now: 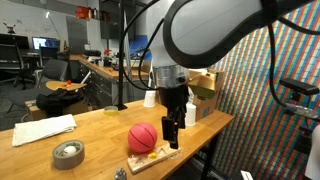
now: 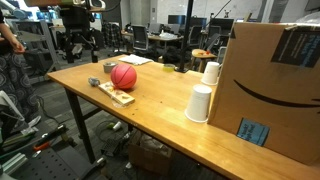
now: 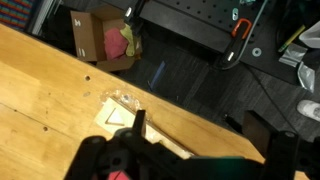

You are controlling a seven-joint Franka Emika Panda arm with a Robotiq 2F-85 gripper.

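Note:
My gripper (image 1: 180, 126) hangs open over the table's right edge, near the wooden board, with nothing between its fingers. Seen from the wrist, the gripper has its two dark fingers wide apart at the bottom, with part of the wooden board (image 3: 165, 137) showing between them. A red ball (image 1: 143, 136) rests on the table beside that board. The same ball (image 2: 123, 76) and board (image 2: 116, 96) lie near the table's edge in the second exterior view.
A grey tape roll (image 1: 68, 153) and a white cloth (image 1: 42, 131) lie to the left. Two white cups stand beside a large cardboard box (image 2: 270, 85). On the floor, an open carton (image 3: 100, 38) holds something red. Much of the tabletop is bare.

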